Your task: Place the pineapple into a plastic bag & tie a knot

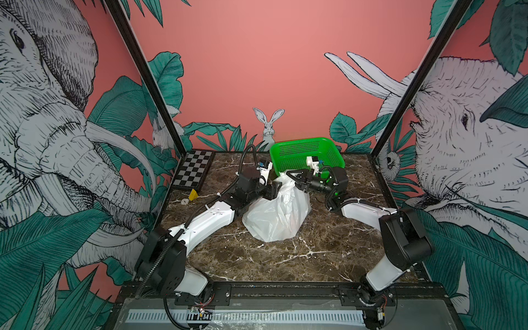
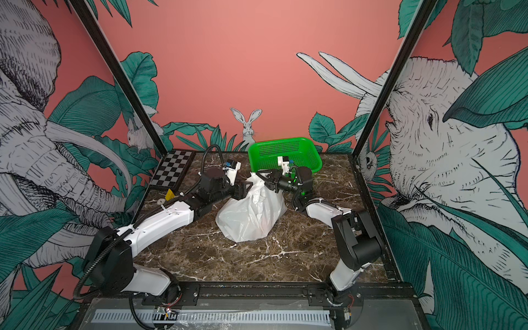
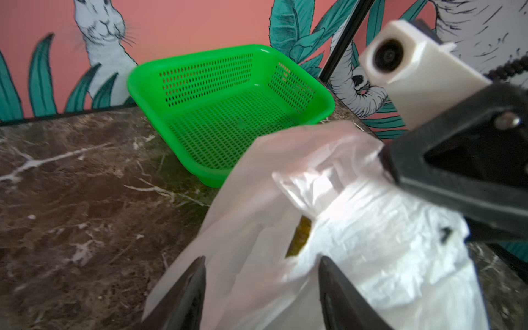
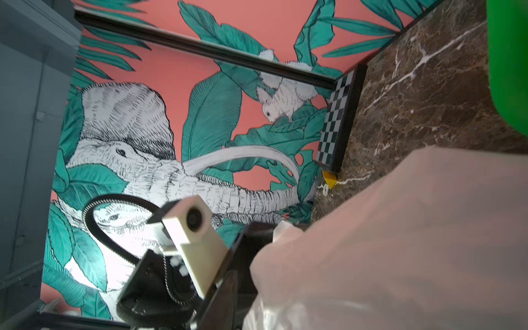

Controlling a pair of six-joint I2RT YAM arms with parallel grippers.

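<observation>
A white plastic bag (image 1: 280, 214) stands bulging on the table, its top gathered up between the two grippers. Through a gap in the film, a brownish-yellow patch (image 3: 299, 236) shows; the rest of the contents is hidden. My left gripper (image 1: 277, 189) is at the bag's upper left side. Its fingers (image 3: 184, 302) are open, with white film in front of and between them. On the upper right, my right gripper (image 1: 289, 176) is at the bag's top, its fingers apart around the film. In the right wrist view the bag (image 4: 396, 236) covers the area where its fingertips would be.
Behind the bag stands a green basket (image 1: 280, 156), close to both grippers. A checkered board (image 1: 192, 169) and a small yellow piece (image 1: 193, 194) lie at the far left. Bare marble table (image 1: 324, 247) extends in front and to the right.
</observation>
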